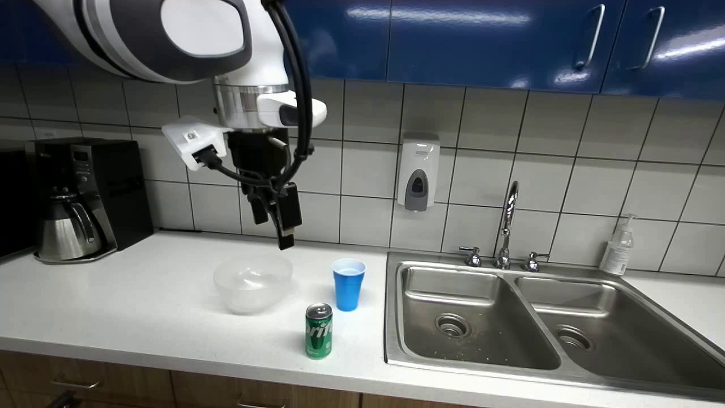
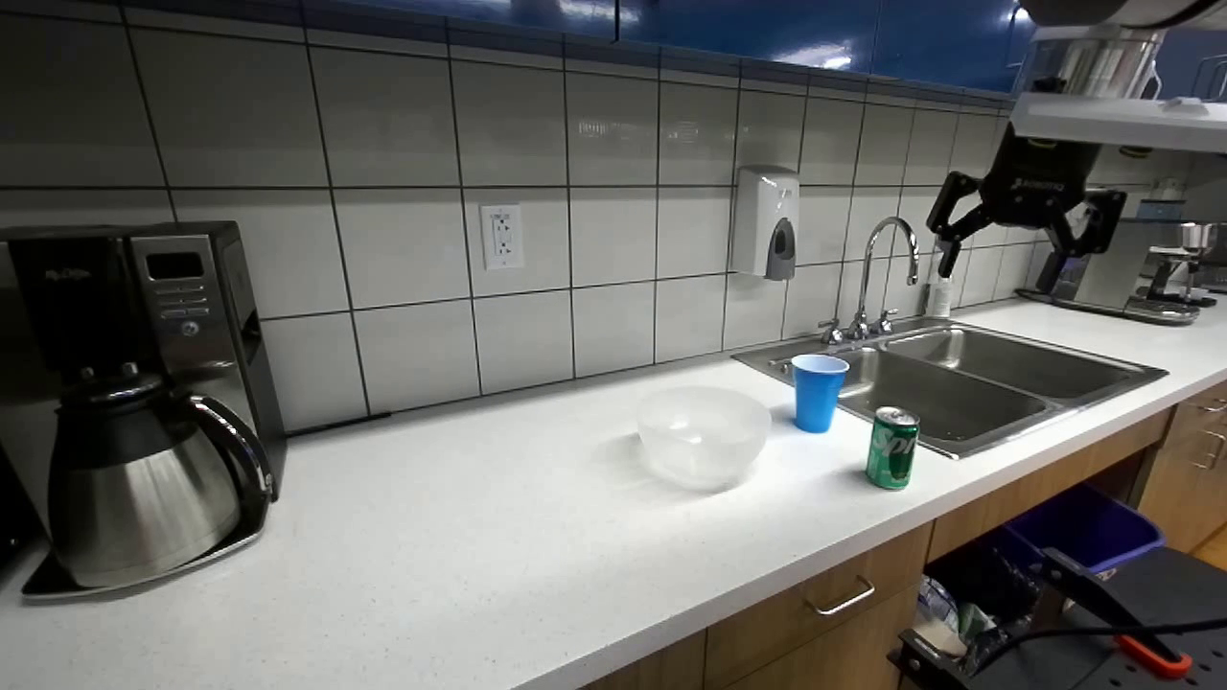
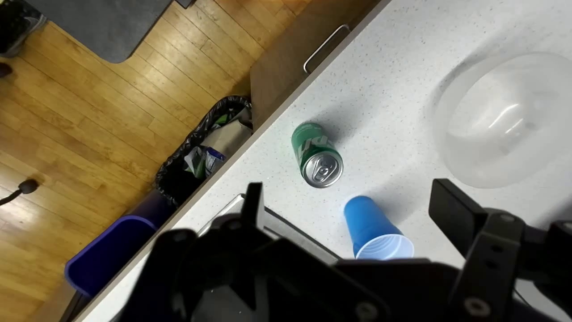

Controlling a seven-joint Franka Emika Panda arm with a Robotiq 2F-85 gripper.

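Observation:
My gripper is open and empty, raised well above the counter; its two black fingers stand wide apart in the wrist view. A green Sprite can (image 1: 319, 331) stands upright near the counter's front edge. Behind it and slightly to the right in exterior view 1 is an upright blue cup (image 1: 348, 285), its mouth facing up. To their left sits a clear, frosted bowl (image 1: 252, 289), which looks empty. From the wrist, the can (image 3: 317, 155) and the cup (image 3: 373, 228) appear between the fingers' directions, far below them and touching neither.
A double steel sink (image 1: 469, 309) with a faucet (image 1: 506, 224) lies right of the cup. The coffee maker (image 2: 161, 402) occupies the counter's left end. Bare counter stretches between it and the bowl. Blue cabinets (image 1: 503, 41) hang close to the arm.

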